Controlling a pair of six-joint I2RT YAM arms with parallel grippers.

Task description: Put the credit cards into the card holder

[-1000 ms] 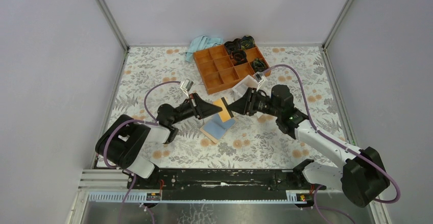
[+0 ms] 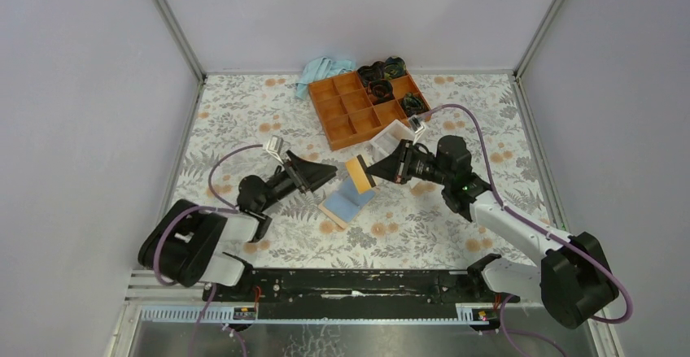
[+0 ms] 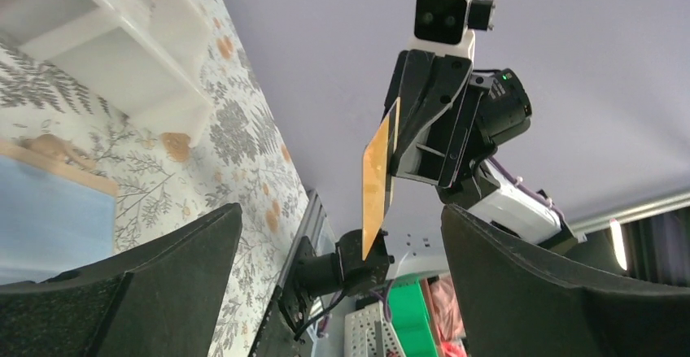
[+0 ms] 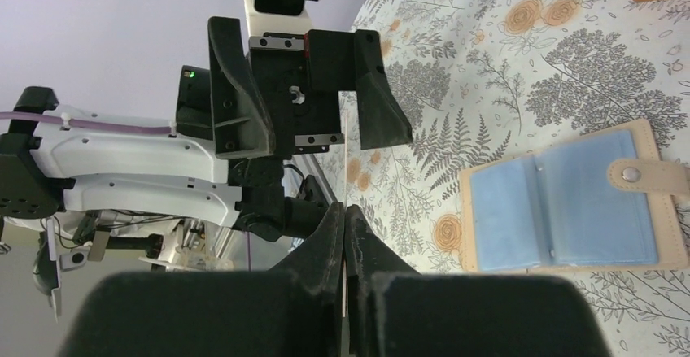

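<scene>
A yellow card with a dark stripe hangs in the air near the middle of the table, and my right gripper is shut on its striped side. From the left wrist the card shows yellow at an angle; from the right wrist it is a thin edge-on line. My left gripper stands open, nothing between its fingers, a short way left of the card. Below the card lies the card holder, spread open on the table, with pale blue pockets, a tan border and a snap strap.
A brown compartment box with dark coiled items in several cells stands at the back. Beside it lie a light blue cloth and a white tray, partly behind the right gripper. The patterned table is bare to the left and right.
My left gripper has let go of the card and moved back left, its fingers now apart. The card stays almost where it was.
</scene>
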